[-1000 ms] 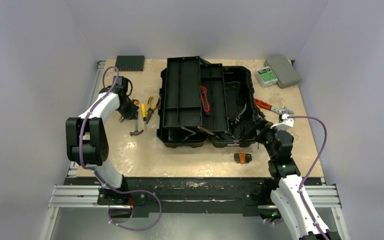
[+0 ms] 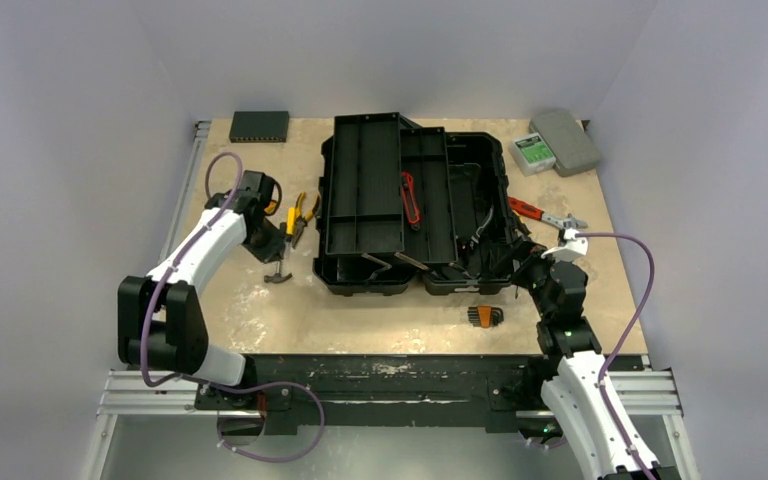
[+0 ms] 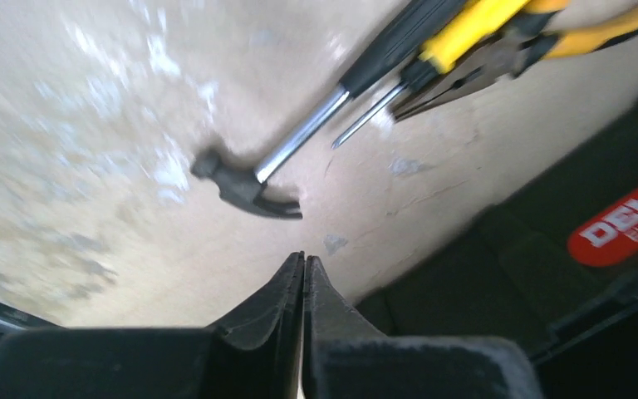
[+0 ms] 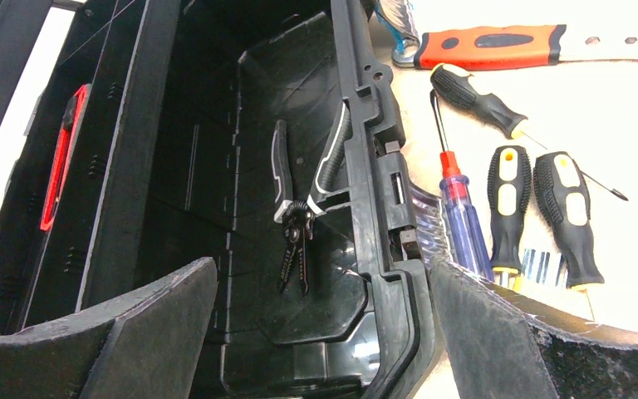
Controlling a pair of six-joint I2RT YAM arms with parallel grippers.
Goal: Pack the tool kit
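On the left of the table lies a hammer (image 2: 279,277), its dark handle (image 3: 399,41) close along a yellow screwdriver (image 3: 482,29) and the yellow-handled pliers (image 3: 498,62). My left gripper is shut, with nothing visible between its tips; in its wrist view the hammer's head appears beyond them. The open black toolbox (image 2: 365,185) fills the middle of the table. A red utility knife (image 2: 410,200) rests in its tray, and wire strippers (image 4: 295,208) lie in the deep right compartment. Over that compartment's right wall, my right gripper stands open and empty.
Right of the box are an orange-handled tool (image 4: 498,47) and several screwdrivers (image 4: 507,199). A hex key set (image 2: 485,316) lies in front. At the back stand a green-labelled box (image 2: 533,153), a grey case (image 2: 565,142) and a black device (image 2: 259,126). The front left is free.
The left arm came toward the table front and right. The hammer has shifted slightly right and toward the front, nearer the yellow screwdriver. The right arm has stayed put.
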